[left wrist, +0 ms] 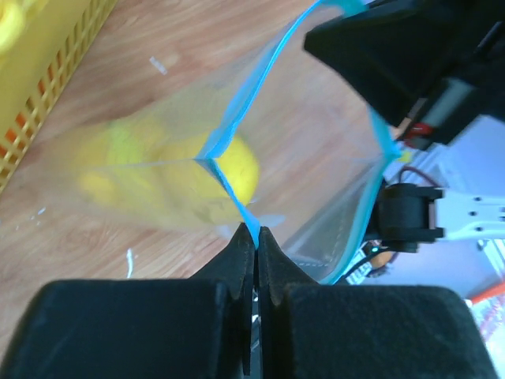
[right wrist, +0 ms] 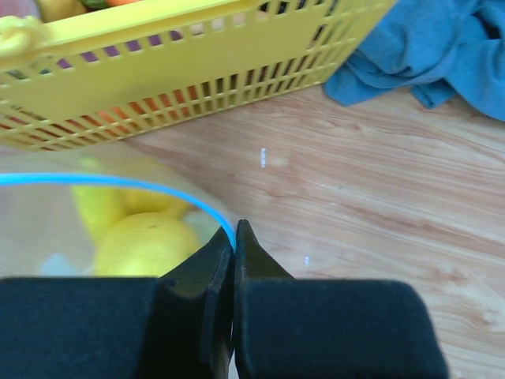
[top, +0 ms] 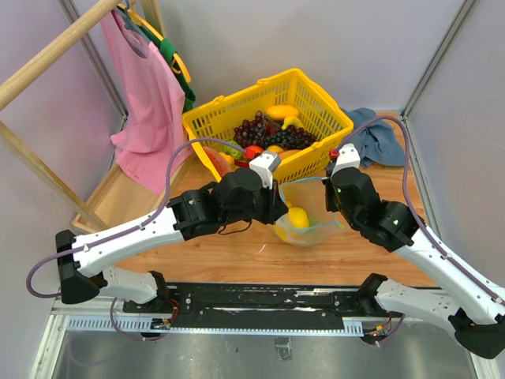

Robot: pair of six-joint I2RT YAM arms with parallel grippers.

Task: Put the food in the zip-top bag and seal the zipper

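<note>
The clear zip bag [top: 308, 233] with a blue zipper lies open between my grippers, yellow food [top: 298, 218] inside it. My left gripper [top: 278, 212] is shut on the bag's rim at one side; in the left wrist view the blue strip [left wrist: 225, 183] runs into its fingertips [left wrist: 241, 260]. My right gripper [top: 331, 201] is shut on the rim at the other side, where the zipper [right wrist: 185, 193] enters its fingers in the right wrist view.
The yellow basket [top: 209, 122] of fruit stands just behind the bag. A blue cloth [top: 375, 146] lies at back right. A pink garment [top: 142, 134] hangs on a wooden rack at left. The wood table is clear in front.
</note>
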